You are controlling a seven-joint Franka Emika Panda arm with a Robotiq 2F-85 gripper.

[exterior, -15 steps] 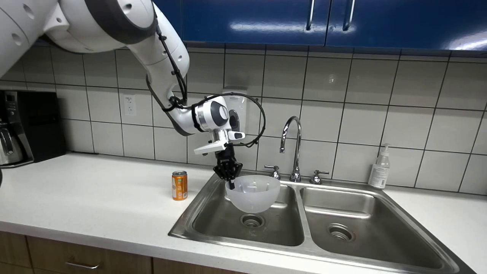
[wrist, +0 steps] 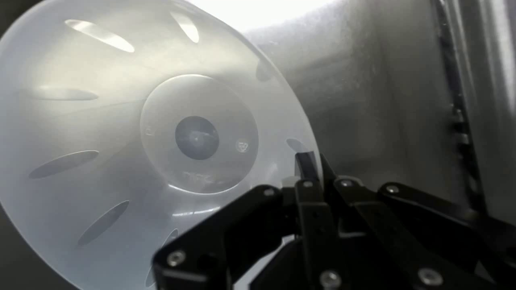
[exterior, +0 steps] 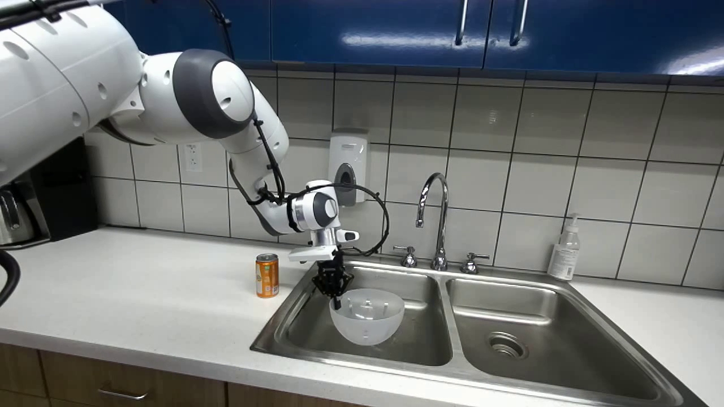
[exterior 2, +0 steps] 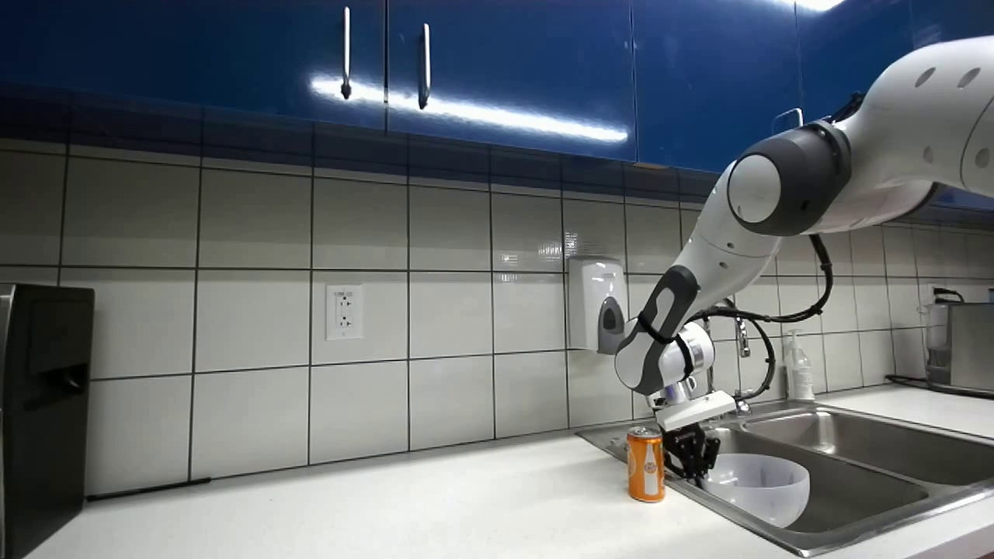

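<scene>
A translucent white bowl (exterior: pixel 367 324) is inside the left sink basin (exterior: pixel 426 339), its rim near the level of the counter. My gripper (exterior: pixel 336 303) is shut on the bowl's left rim. In the wrist view the rim passes between the fingers, one of them on the inner side of the wall. The bowl (wrist: pixel 208 87) looks empty, with slots round its wall. From the second exterior view the bowl (exterior 2: pixel 759 494) sits partly behind the sink's near edge. Whether its base touches the basin floor, I cannot tell.
An orange can (exterior: pixel 267 276) stands on the counter just left of the sink. Behind the basins rises a chrome faucet (exterior: pixel 441 224) with two handles. The right basin (exterior: pixel 556 339) is empty, and a soap bottle (exterior: pixel 564 251) stands at its back corner.
The bowl, held at its rim, has come down into the left basin and slightly left and toward the front. It now covers the drain that showed earlier. The can has not moved.
</scene>
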